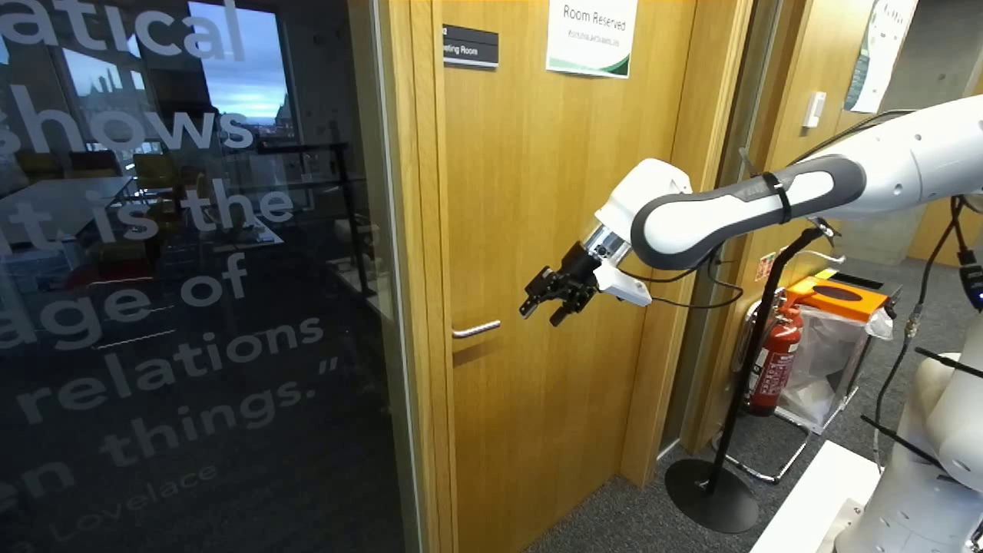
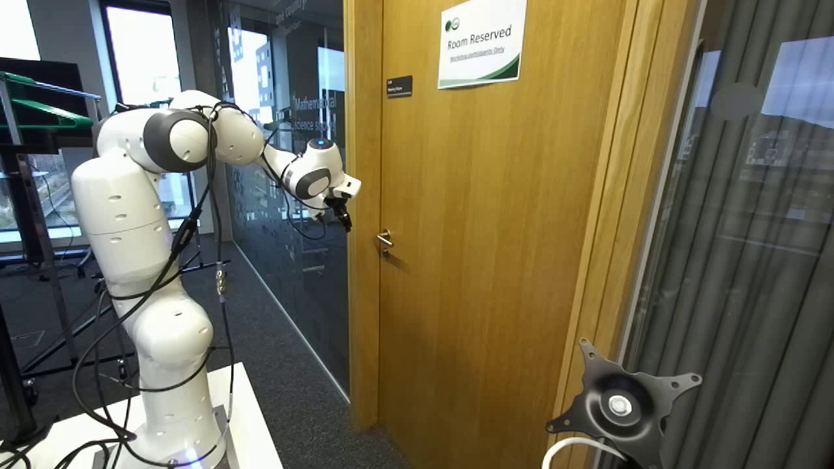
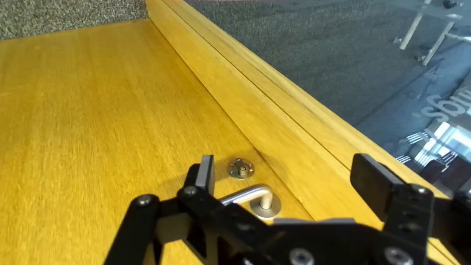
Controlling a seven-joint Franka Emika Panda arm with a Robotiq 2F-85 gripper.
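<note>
A closed wooden door (image 1: 544, 405) carries a silver lever handle (image 1: 476, 329) near its left edge in exterior view 1. My gripper (image 1: 541, 316) is in the air in front of the door, to the right of the handle and slightly above it in that view. In the wrist view, the handle (image 3: 251, 193) shows beyond the gripper, partly hidden by its black fingers (image 3: 204, 174). The fingers stand wide apart and nothing is between them. A round lock (image 3: 241, 168) sits beside the handle. Exterior view 2 shows the gripper (image 2: 344, 219) apart from the door.
The wooden frame (image 2: 363, 312) and a dark glass wall (image 1: 203, 405) border the handle side. A black stand (image 1: 711, 493), a fire extinguisher (image 1: 774, 359) and an orange-topped bin (image 1: 834, 296) are on the other side. A black mounting plate (image 2: 621, 402) stands in the foreground.
</note>
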